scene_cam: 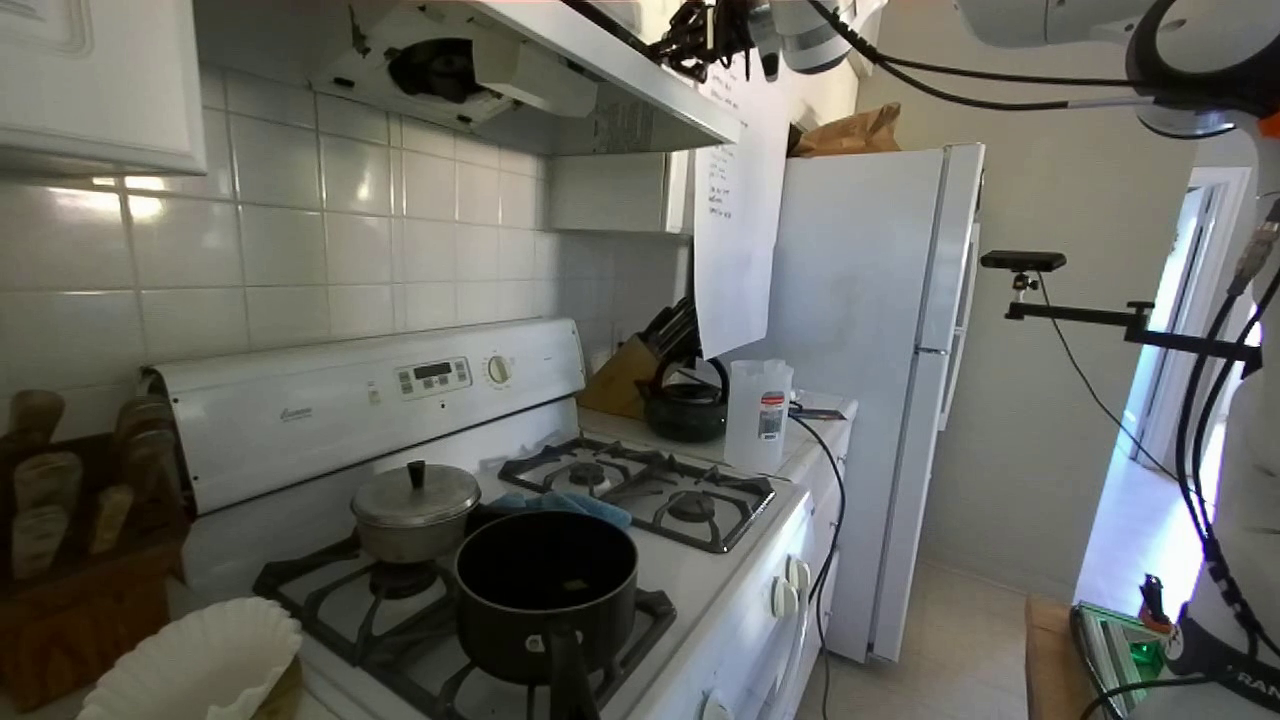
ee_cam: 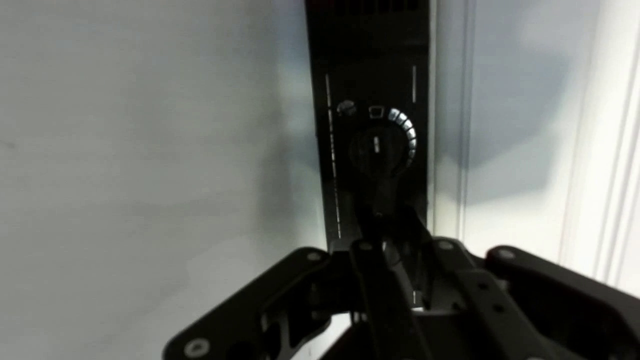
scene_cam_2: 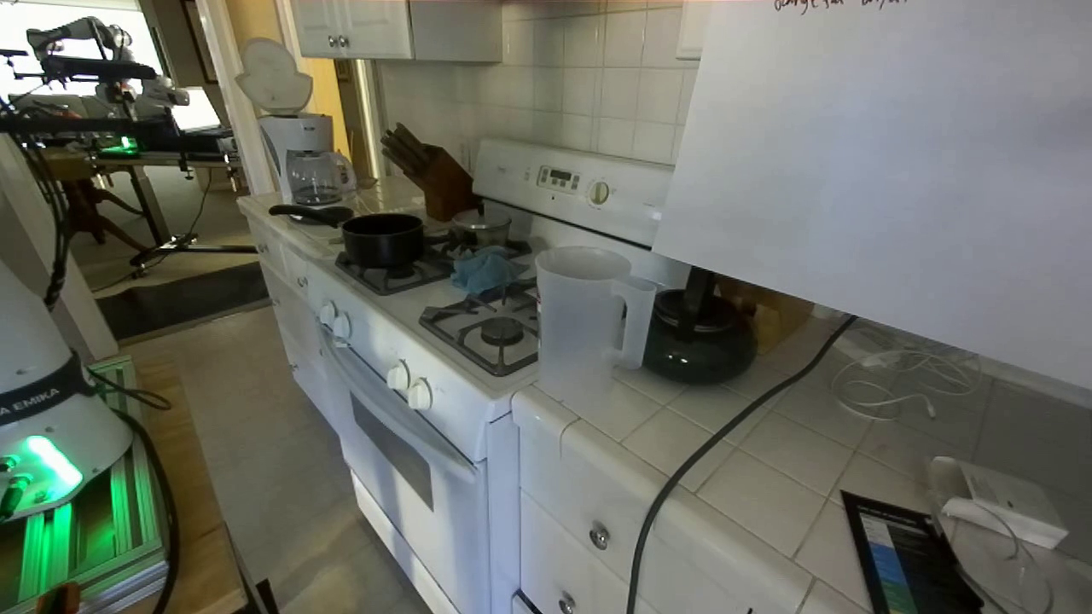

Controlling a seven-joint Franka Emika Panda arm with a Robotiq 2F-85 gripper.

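Note:
In the wrist view, a round dark knob point(ee_cam: 376, 147) with a short white mark sits on the black control strip point(ee_cam: 384, 54) of the range hood. An arc of pale marks runs beside it. My gripper is just below the knob in that view, its black fingers hard to tell from the dark panel; how far apart the tips are, and whether they touch anything, does not show clearly. From exterior view 1, the gripper point(scene_cam: 686, 46) appears at the top by the front edge of the white hood point(scene_cam: 624, 72). Exterior view 2 does not show it.
Below on the stove are a black pot point(scene_cam: 546, 594), a lidded pot point(scene_cam: 416, 514) and a blue cloth point(scene_cam: 564, 504). A hanging paper sheet point(scene_cam: 738, 228) is close under the arm. The fridge point(scene_cam: 858, 360) stands behind; a clear pitcher point(scene_cam_2: 583, 317) is on the counter.

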